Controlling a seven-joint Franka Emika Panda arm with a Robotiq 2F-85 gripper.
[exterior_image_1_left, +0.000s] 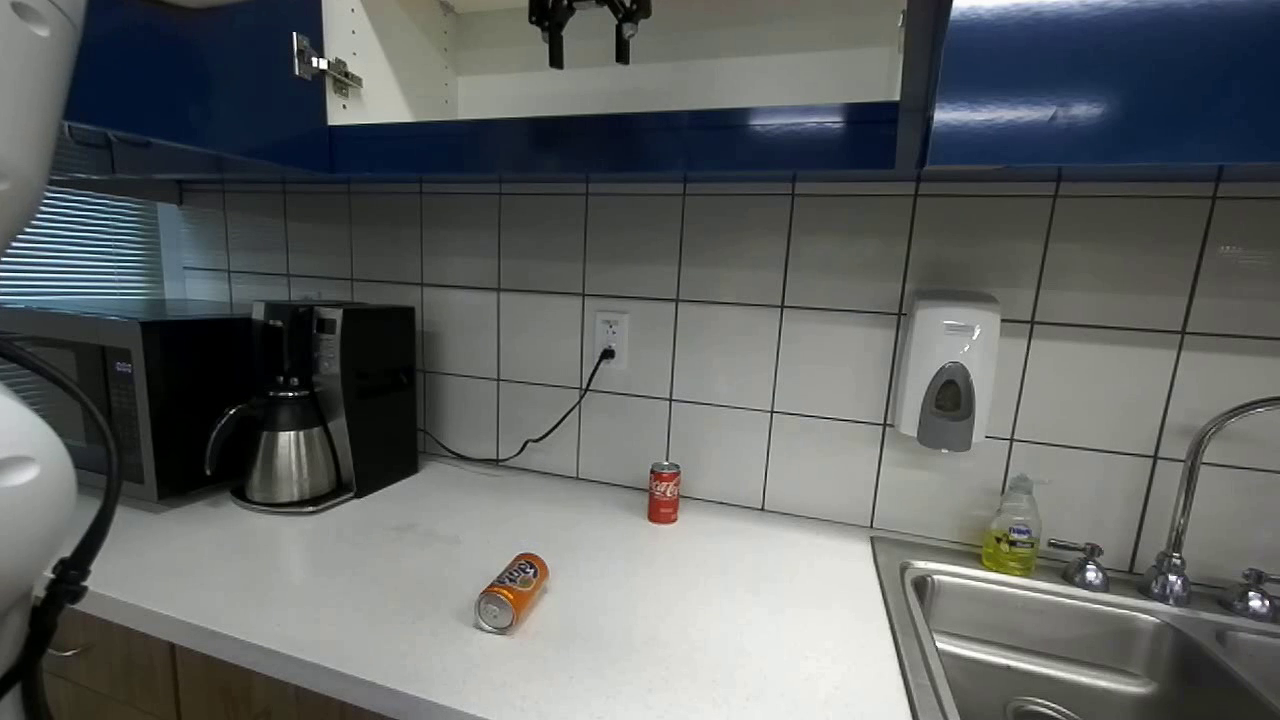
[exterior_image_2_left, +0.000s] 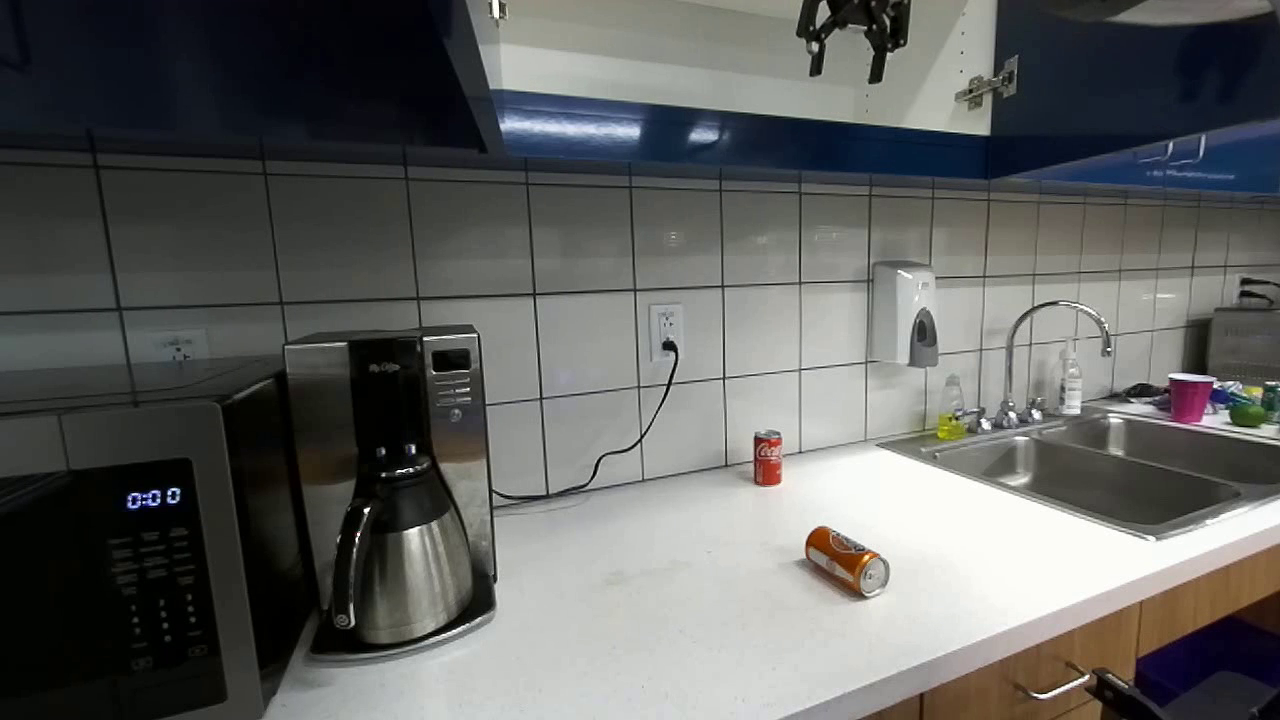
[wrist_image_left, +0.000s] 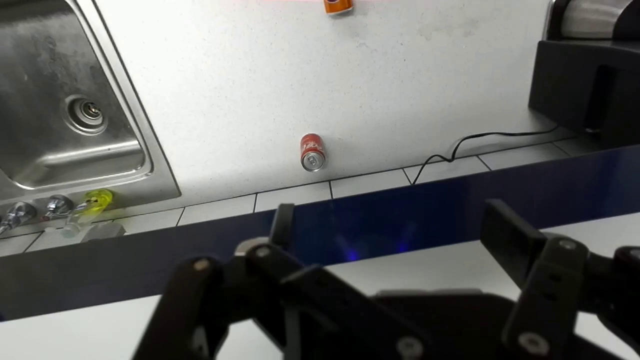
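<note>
High up at the open cupboard, my gripper points downward, open, with nothing between its fingers. In the wrist view its two black fingers stand wide apart over the cupboard's blue lower edge. Far below, a red Coca-Cola can stands upright on the white counter near the tiled wall. Nearer the front, an orange Fanta can lies on its side. Only the end of that orange can shows at the top of the wrist view. Both cans are well clear of the gripper.
A coffee maker and a microwave occupy the counter's left. To the right are the sink, its faucet and a dish soap bottle. A soap dispenser hangs on the wall. The counter's middle is mostly free.
</note>
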